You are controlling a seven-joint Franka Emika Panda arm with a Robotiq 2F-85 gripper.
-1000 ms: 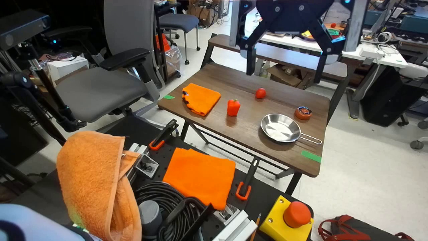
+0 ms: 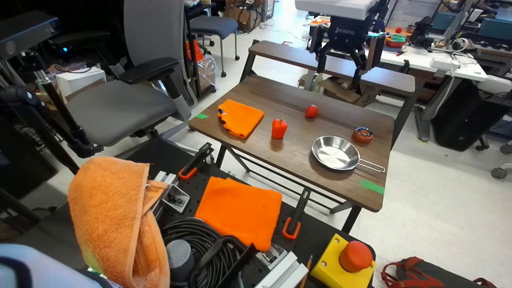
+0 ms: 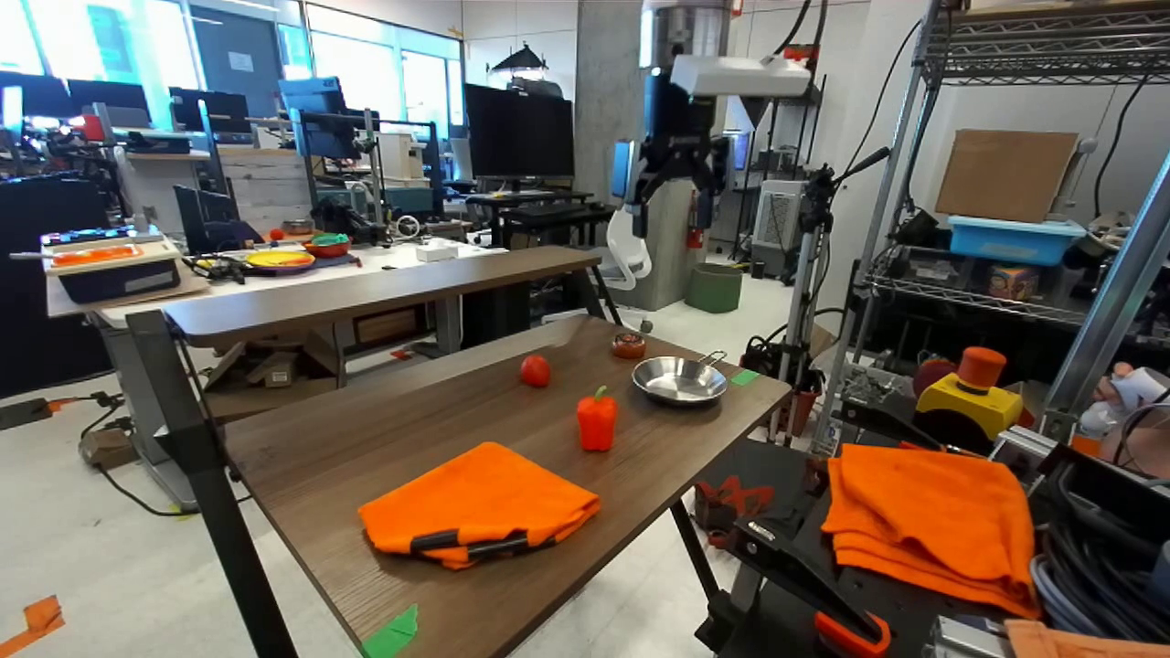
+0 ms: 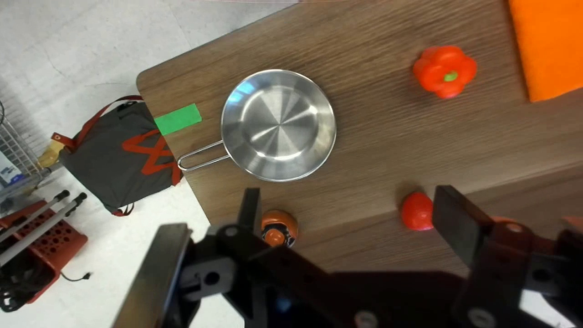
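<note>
My gripper hangs well above the far side of the brown table, fingers spread wide and nothing between the fingers. From the wrist view, the fingers stand apart over the table. A steel pan lies flat, its wire handle reaching toward the table's short edge. Near it sits a small round orange-brown object with a dark patterned top. A red tomato rests farther left, partly beside one finger in the wrist view. The red pepper stands upright. A folded orange cloth with black stripes lies at the other end.
A raised shelf runs along the table's back. Green tape marks table ends. The near cart carries another orange cloth, clamps, cables and a yellow-based red button. Bare tabletop lies between the tomato and pan.
The gripper has drawn back from the exterior camera toward the table's far side, looking smaller and turned. It stays open. The tabletop objects have not moved.
</note>
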